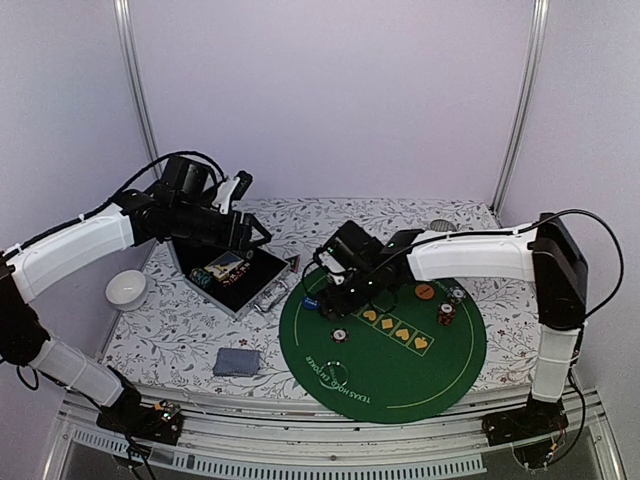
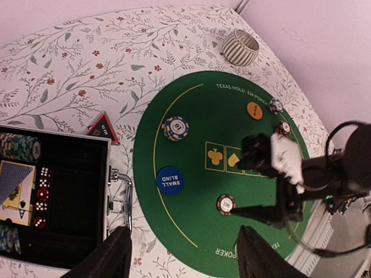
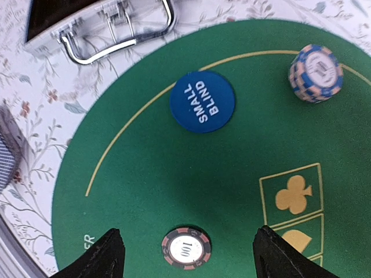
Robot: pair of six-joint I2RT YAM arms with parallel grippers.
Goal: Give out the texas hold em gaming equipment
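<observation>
The round green Texas Hold'em mat (image 1: 390, 380) lies on the patterned table. My right gripper (image 1: 328, 293) is over its left part, open and empty. In the right wrist view the blue SMALL BLIND disc (image 3: 203, 101), a blue-and-white chip stack (image 3: 316, 73) and a dark red chip marked 100 (image 3: 186, 247) lie on the mat. Toward its right side sit an orange disc (image 2: 254, 110), a red chip stack (image 2: 284, 127) and a dark chip stack (image 2: 275, 105). My left gripper (image 1: 256, 232) hangs open above the open black case (image 2: 75, 202); cards and chips fill the case's left side.
A black-and-red triangular piece (image 2: 104, 128) lies beside the case. A whitish ribbed cup (image 2: 240, 47) stands past the mat's far edge. At the left are a white bowl (image 1: 126, 289) and a grey cloth (image 1: 236, 361). The mat's front is mostly clear.
</observation>
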